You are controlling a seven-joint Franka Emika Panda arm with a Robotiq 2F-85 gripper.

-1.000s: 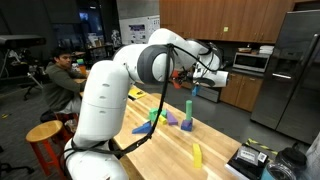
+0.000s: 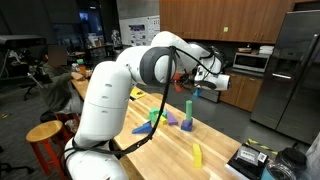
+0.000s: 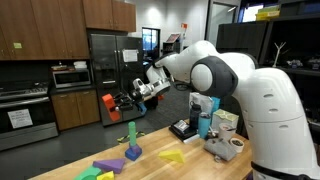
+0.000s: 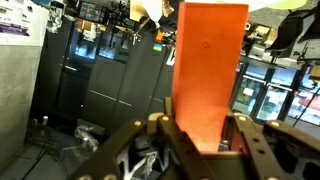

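An orange-red block (image 4: 207,70) stands up out of my gripper in the wrist view, its lower end between the fingers. The gripper is shut on it. In the second exterior view the same block (image 3: 108,101) hangs in the air beyond the table, above the blocks. A green upright block (image 2: 189,110) stands on the table at a purple block (image 2: 186,126), apart from what I hold. From the first exterior view, the held block (image 2: 178,79) shows only small, partly behind the arm.
A yellow block (image 2: 197,155) lies alone on the wooden table. Near the green and purple blocks lie a blue piece (image 2: 142,128) and other coloured pieces. A toaster-like box (image 2: 247,160) and a dark canister (image 2: 291,160) stand near the table's right side.
The arm and the held block stand almost as before. A person seen in the left background one second ago still shows there now. The blocks on the table have not moved.
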